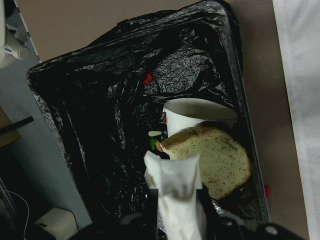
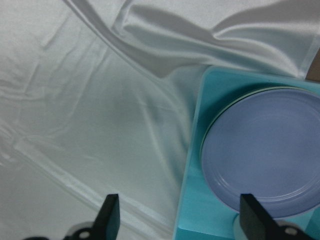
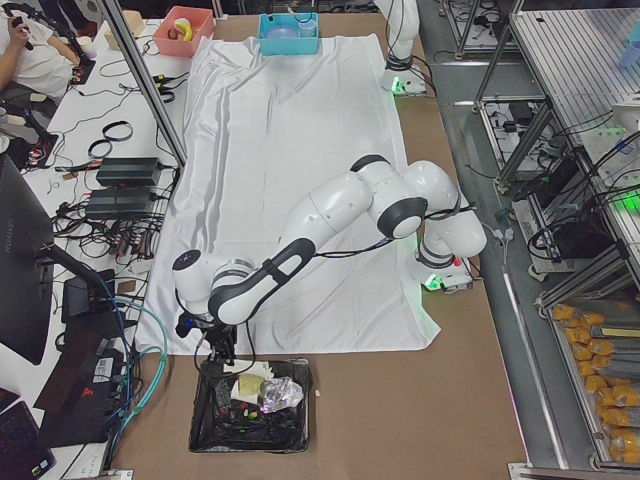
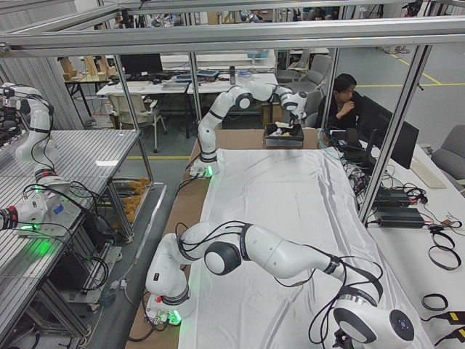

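Note:
My left gripper hangs over a black bag-lined bin (image 3: 210, 435), shut on a white crumpled tissue (image 1: 172, 175). In the bin are a bread slice (image 1: 210, 160), a white paper cup (image 1: 185, 117), small red and green scraps and crumpled foil (image 3: 280, 393). My right gripper is open, with nothing held, over the edge of a turquoise container (image 2: 200, 220) holding a blue plate (image 2: 260, 150).
A white cloth (image 3: 290, 120) covers the middle of the worktop, clear apart from the arms. A red box (image 3: 200, 40) stands at the far end on the side table. Monitors, cables and frame posts line that side.

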